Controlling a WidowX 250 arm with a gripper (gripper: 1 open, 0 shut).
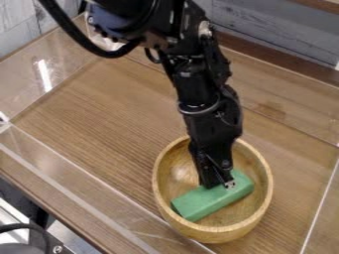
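A round wooden bowl (pixel 179 213) sits at the lower right of the table. In it lies a green rectangular block (pixel 201 202). My black gripper (pixel 216 182) reaches down into the bowl at the block's upper part. Its fingertips are dark and small here, and whether anything is between them is hidden.
The wooden table (pixel 79 119) is clear to the left and right of the bowl. A grey panelled wall (pixel 279 45) runs behind it. A black cable lies at the lower left edge.
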